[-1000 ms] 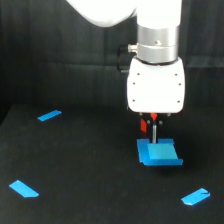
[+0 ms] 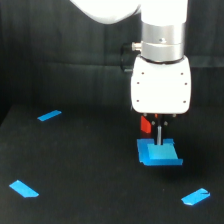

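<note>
A blue box-like object [image 2: 160, 154] sits on the dark table at centre right, its upper face a lighter blue. Straight above it, my gripper [image 2: 158, 142] points down from the white arm, its thin fingertips overlapping the box's back edge in the picture. Whether they touch the box cannot be made out. The fingers are too small and dark to show if they stand apart or together. Just left of them a small red thing [image 2: 146, 126] shows behind the box, partly hidden by the gripper.
Blue tape strips lie on the dark table: one at the back left [image 2: 50, 115], one at the front left [image 2: 24, 189], one at the front right [image 2: 196, 197]. The left and middle of the table are otherwise bare. A black curtain [image 2: 60, 60] hangs behind.
The arm and gripper have shifted slightly right in the picture. The blue box and the tape strips have not visibly moved.
</note>
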